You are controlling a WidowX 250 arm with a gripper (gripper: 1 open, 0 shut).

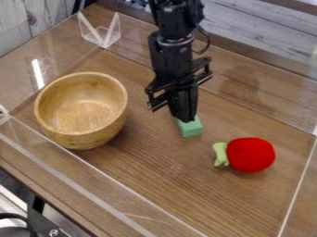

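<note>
My dark gripper point(173, 88) hangs at the middle of the camera view, over a green block point(188, 127) lying on the wooden table; the gripper covers the block's upper part. Whether the fingers touch the block, and how far apart they are, is unclear. A large wooden bowl point(81, 128) sits to the left. A red round object with a green tip point(251, 155), like a strawberry or tomato, lies to the lower right.
The table point(148, 194) is clear at the front and at the back right. A clear plastic V-shaped object point(102, 28) stands at the back left.
</note>
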